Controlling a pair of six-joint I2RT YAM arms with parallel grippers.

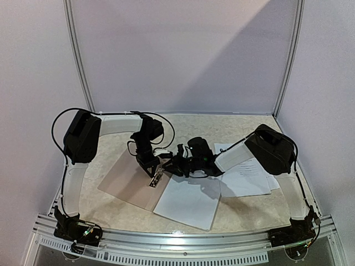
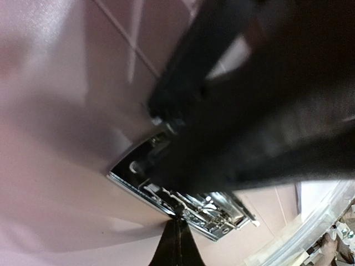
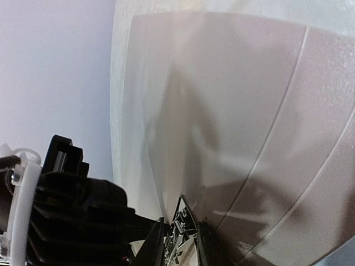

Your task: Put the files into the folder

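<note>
An open folder lies left of centre, its pinkish panel [image 1: 125,180] with a metal clip on it and a white panel or sheet [image 1: 191,202] on its right side. A shiny metal clip [image 2: 208,208] sits on the pinkish surface. My left gripper [image 1: 151,173] is shut, its fingertips against the clip's edge. From the right, my right gripper [image 1: 168,167] reaches over the clip; by the right wrist view, clip metal shows between its fingers, but a firm hold cannot be told. White files [image 1: 244,176], one with printed text, lie at the right, partly under the right arm.
Pale tabletop [image 1: 244,213] is free in front of the printed files. The two grippers are very close together over the clip. A metal rail [image 1: 183,241] runs along the front edge, and walls stand at the back and sides.
</note>
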